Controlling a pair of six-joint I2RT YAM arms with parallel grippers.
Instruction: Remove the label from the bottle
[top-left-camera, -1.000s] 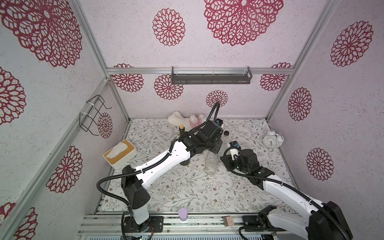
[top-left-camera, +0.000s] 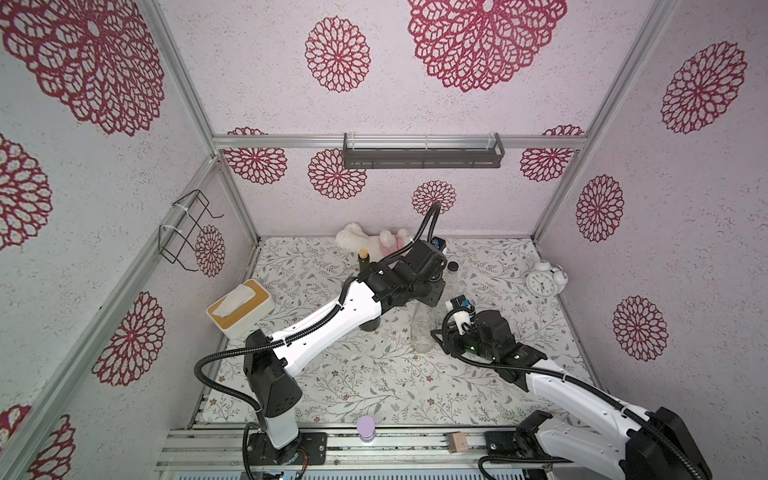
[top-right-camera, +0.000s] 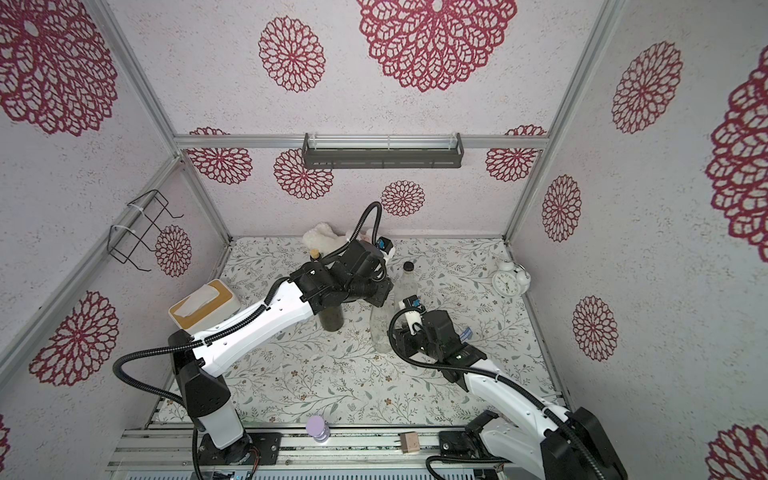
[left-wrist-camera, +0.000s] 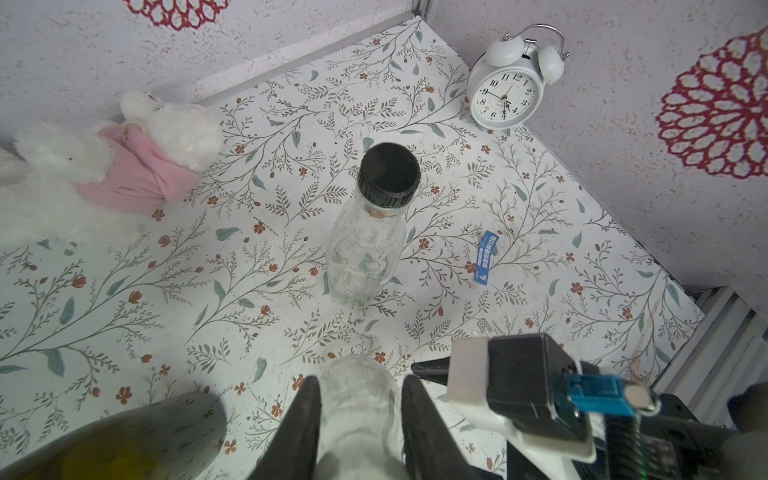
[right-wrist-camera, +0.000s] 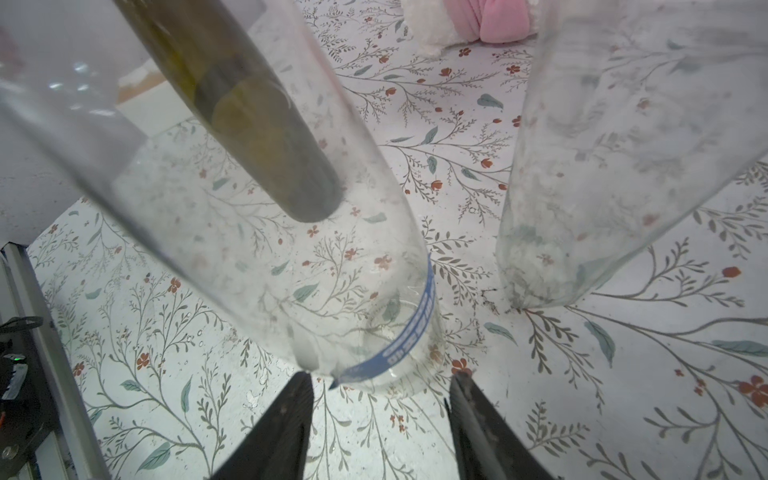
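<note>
A clear bottle (right-wrist-camera: 320, 264) carries a narrow blue label (right-wrist-camera: 392, 352) low around its body, near the base. One pointed end of the label stands slightly off the glass. My left gripper is shut on the bottle's upper part, seen from above in the left wrist view. Low beside the base, my right gripper is open. Its fingertips lie just below the label in the right wrist view, with no label visibly pinched between them. Whether they touch the glass I cannot tell.
A second clear bottle (left-wrist-camera: 368, 240) with a black cap stands behind. A loose blue strip (left-wrist-camera: 485, 257) lies flat on the table to its right. A dark bottle (top-right-camera: 331, 318) is close on the left. The table's front (top-left-camera: 360, 392) is clear.
My right gripper has come down and slightly left, closer to the bottle's base. The left arm has hardly moved and stays at the bottle.
</note>
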